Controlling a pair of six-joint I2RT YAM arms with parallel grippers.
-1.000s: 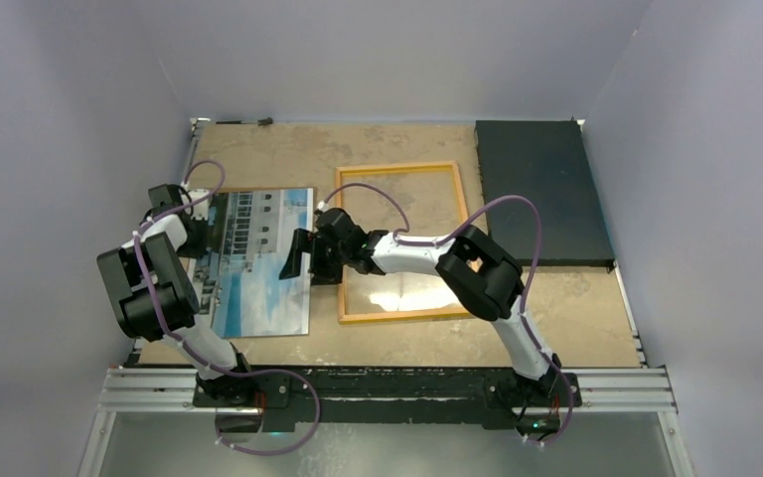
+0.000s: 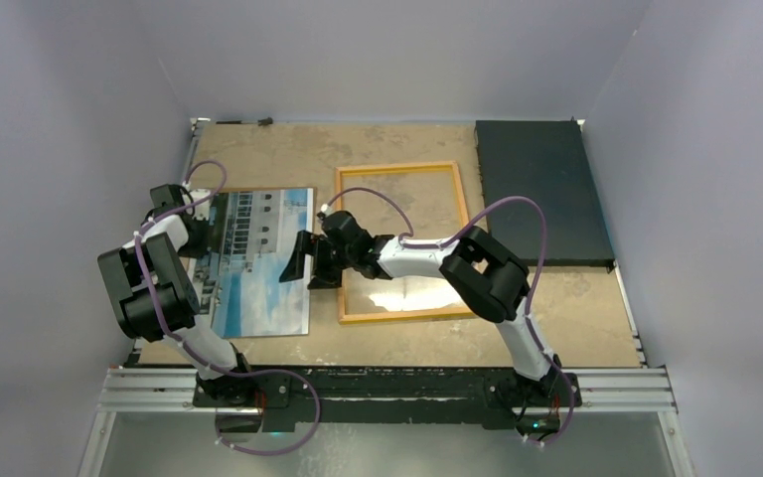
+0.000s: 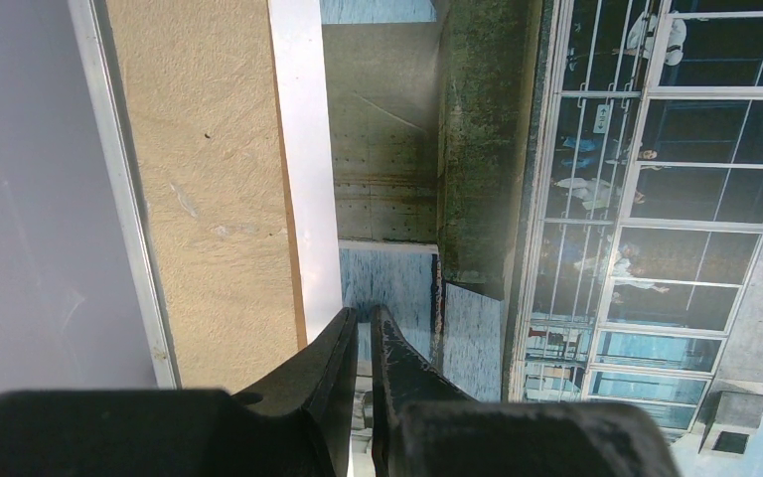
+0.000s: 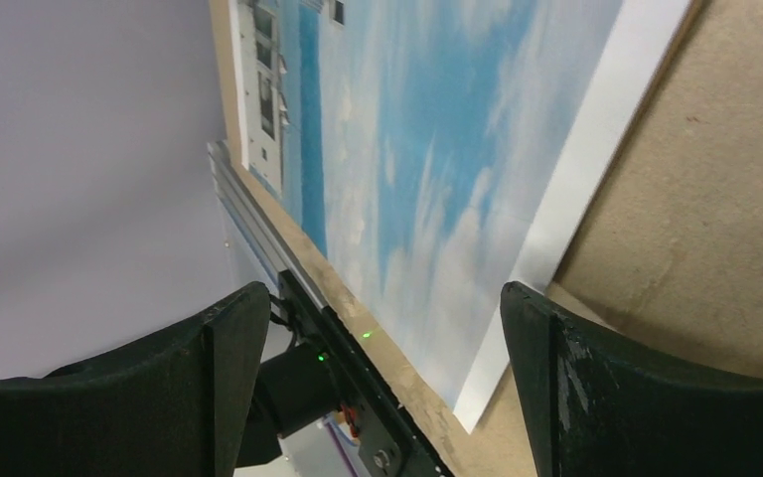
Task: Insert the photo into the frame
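Observation:
The photo (image 2: 263, 278), a building against a blue sky with a white border, lies flat on the board at the left. My left gripper is at its left edge, its tips only slightly apart with a strip of photo surface showing in the narrow gap. My right gripper stands part open over the photo's right border (image 4: 596, 119), one finger (image 4: 541, 368) close to that edge. To the right lies the wooden frame (image 2: 397, 167), empty inside, partly covered by my right arm.
A dark flat panel (image 2: 541, 189) lies at the back right. Bare board (image 2: 288, 149) shows behind the photo and frame. Grey walls (image 2: 387, 60) enclose the left, back and right sides.
My right arm has shifted slightly right. The left arm, photo and frame look unmoved.

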